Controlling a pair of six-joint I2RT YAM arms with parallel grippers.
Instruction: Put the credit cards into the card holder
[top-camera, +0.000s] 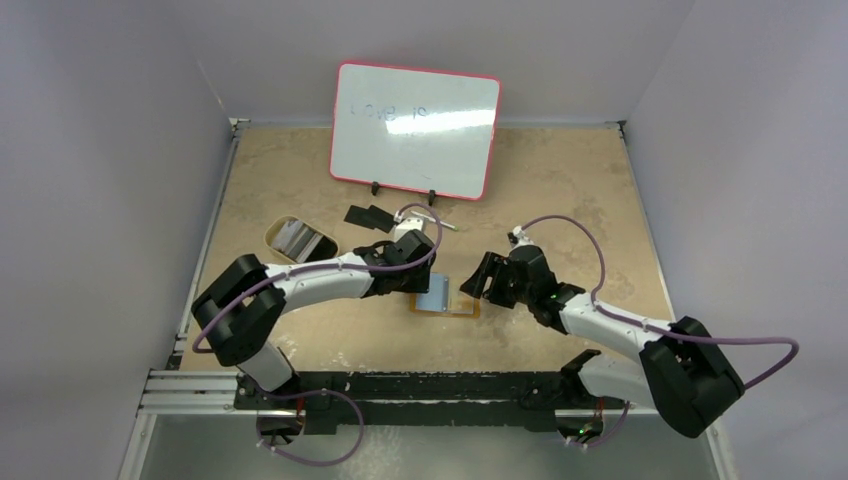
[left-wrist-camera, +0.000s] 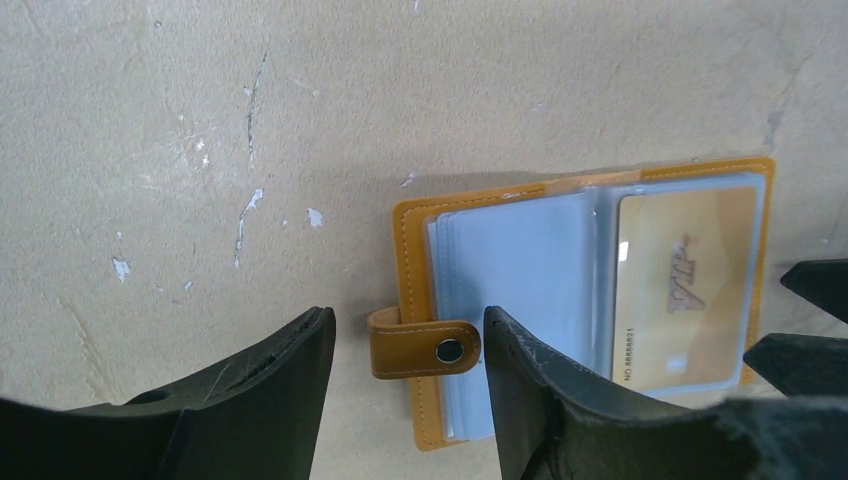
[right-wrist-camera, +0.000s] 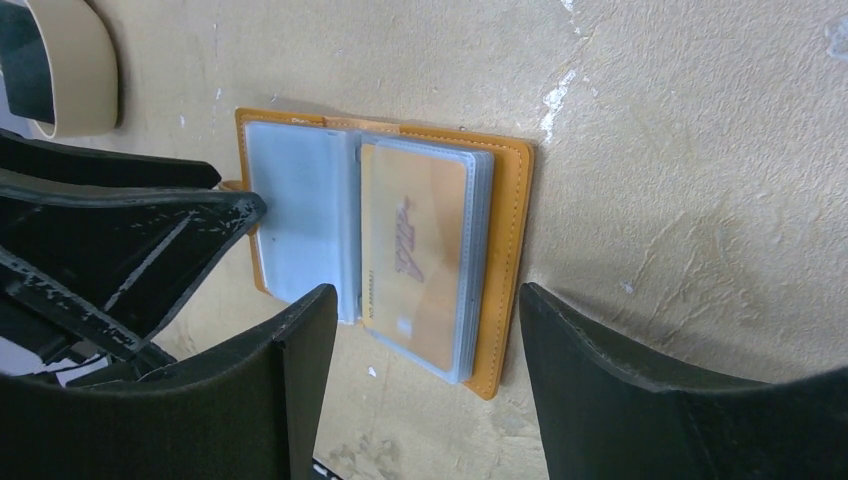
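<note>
Spread flat on the table is the tan card holder (top-camera: 429, 311), its clear sleeves (left-wrist-camera: 525, 270) lying to both sides of the middle. A gold card shows in the sleeve on the right half, as does the same gold card (right-wrist-camera: 412, 250) in the right wrist view. My left gripper is open above the holder's left edge, where the strap with a snap button (left-wrist-camera: 425, 348) appears between its fingers, not visibly gripped. Over the right end, my right gripper hangs open with nothing held between its fingers.
An oval basket (top-camera: 274, 232) with several cards stands at the left. Two dark cards (top-camera: 370, 217) and a pen (top-camera: 437, 221) lie behind the holder. At the back is a whiteboard (top-camera: 415, 130). Table space in front and far right is clear.
</note>
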